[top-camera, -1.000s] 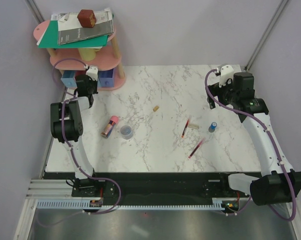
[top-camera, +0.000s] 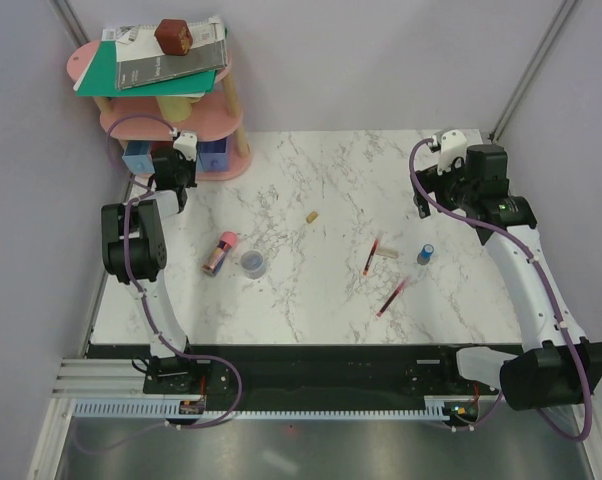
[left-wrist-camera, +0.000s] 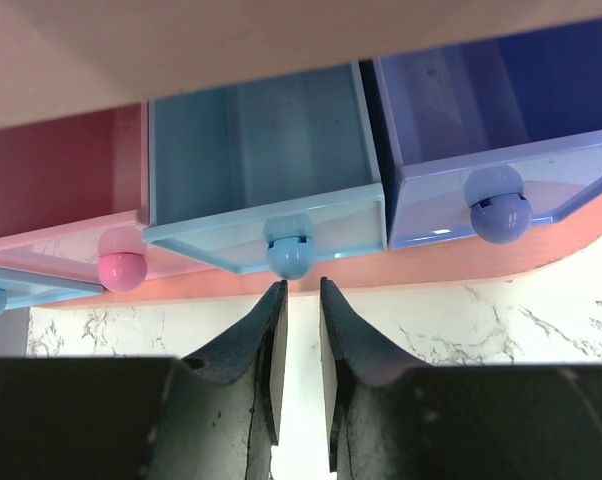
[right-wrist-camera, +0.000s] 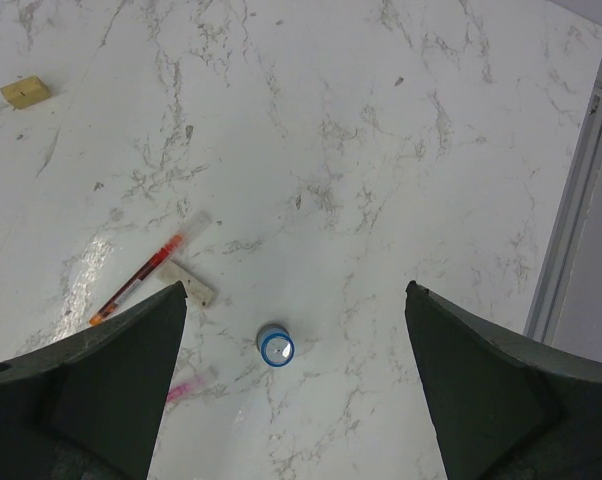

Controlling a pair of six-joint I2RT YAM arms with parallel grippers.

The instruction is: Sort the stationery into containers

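My left gripper is shut and empty, its tips just below the round knob (left-wrist-camera: pixel 291 258) of the light blue drawer (left-wrist-camera: pixel 271 150). That drawer stands partly pulled out and looks empty, between a pink drawer (left-wrist-camera: pixel 56 180) and a purple-blue drawer (left-wrist-camera: pixel 471 110). Whether the tips touch the knob I cannot tell. High over the table's right side, my right gripper is open with nothing between its fingers. Below it lie an orange-red pen (right-wrist-camera: pixel 151 265), a whitish eraser-like block (right-wrist-camera: pixel 186 284), a blue-capped cylinder (right-wrist-camera: pixel 275 345) and a pink pen (right-wrist-camera: pixel 189 386). A small yellow block (top-camera: pixel 312 217) lies mid-table.
The pink shelf (top-camera: pixel 131 116) holds books, a green folder (top-camera: pixel 98 72) and a brown block (top-camera: pixel 173 37) on top. A pink-capped bottle-like item (top-camera: pixel 219 253) and a clear round container (top-camera: pixel 253 264) stand left of centre. The table's back middle is bare.
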